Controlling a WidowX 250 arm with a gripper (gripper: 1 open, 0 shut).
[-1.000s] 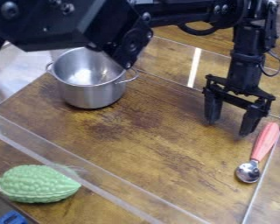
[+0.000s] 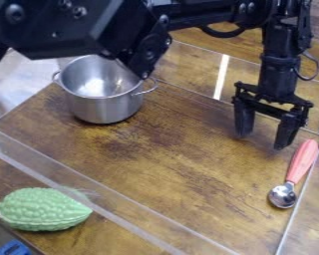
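Note:
My black gripper (image 2: pixel 265 129) hangs low over the right side of the wooden table, open, its two fingers pointing down with nothing seen between them. Just below and to the right of it lies a scoop (image 2: pixel 301 164) with a pink handle and a metal head. A steel pot (image 2: pixel 107 105) with two handles stands at the back left, partly behind my arm. A pale green bitter melon (image 2: pixel 43 209) lies at the front left.
The middle of the table (image 2: pixel 149 169) is clear. Clear strips run along the table's sides. A blue object (image 2: pixel 8 248) shows at the bottom left corner.

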